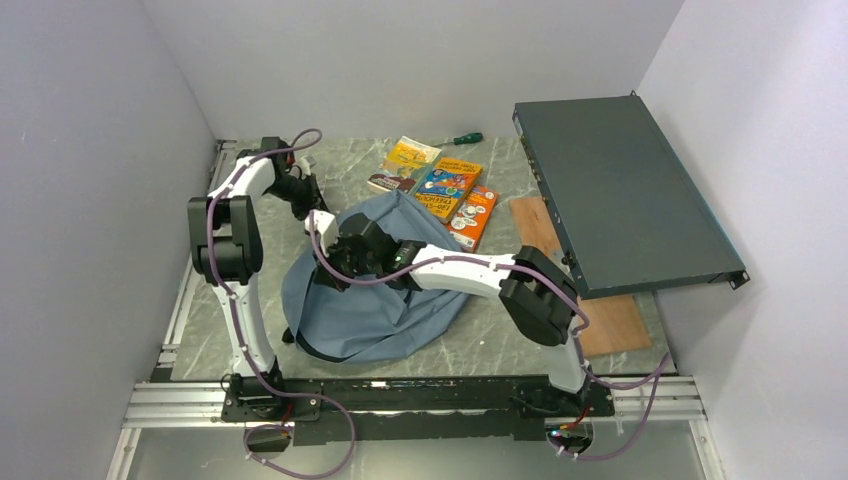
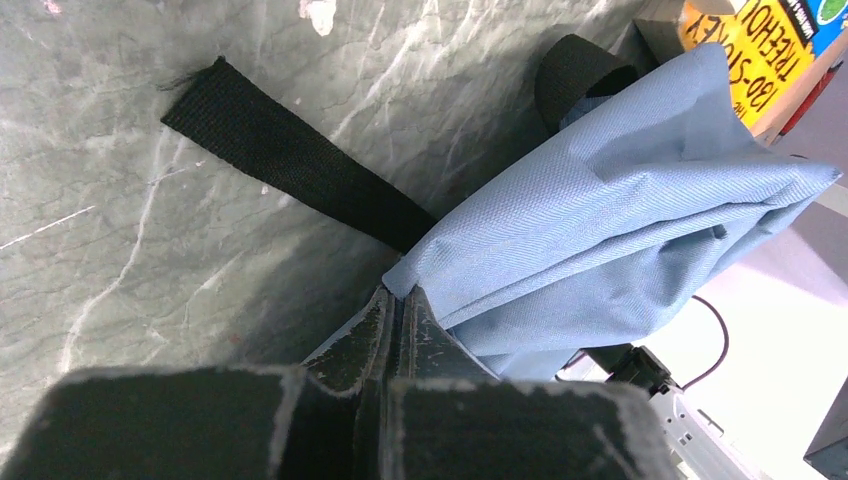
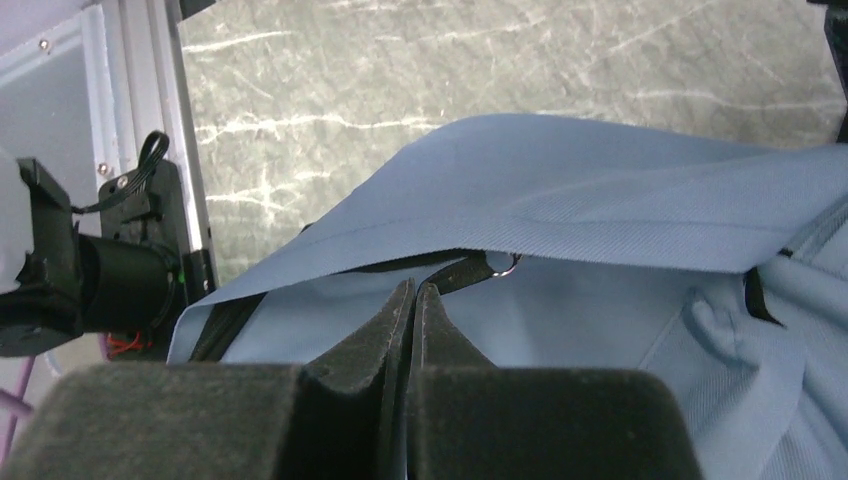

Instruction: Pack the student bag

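Note:
The blue-grey bag (image 1: 370,320) lies spread over the middle-front of the table. My left gripper is shut on a gathered edge of its fabric, as the left wrist view shows, with a black strap (image 2: 290,150) lying on the table beside it. My right gripper is shut over the bag's opening, at a thin black zipper band (image 3: 460,272) with a metal pull; how much it pinches is hard to tell. Three books, yellow (image 1: 407,160), orange-yellow (image 1: 446,188) and orange (image 1: 475,215), lie behind the bag.
A green screwdriver (image 1: 465,138) lies at the back edge. A dark raised panel (image 1: 625,195) and a wooden board (image 1: 615,330) occupy the right side. Bare table shows along the left and right of the bag.

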